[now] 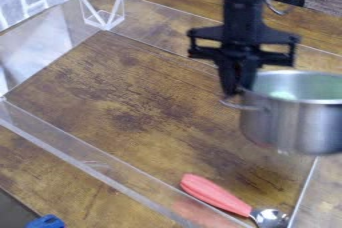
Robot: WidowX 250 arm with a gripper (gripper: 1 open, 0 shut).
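A black gripper [238,82] hangs at the upper right, its fingers at the left rim of a steel pot [290,122], which is held up off the wooden surface and seems gripped by the rim, though blur hides the exact contact. A spoon with a pink handle [214,194] lies on the wood at the lower right.
Clear plastic walls [94,169] border the wooden work area, with a clear bracket [103,14] at the back left. A blue object [44,221] sits at the bottom left corner. The middle and left of the wooden floor are clear.
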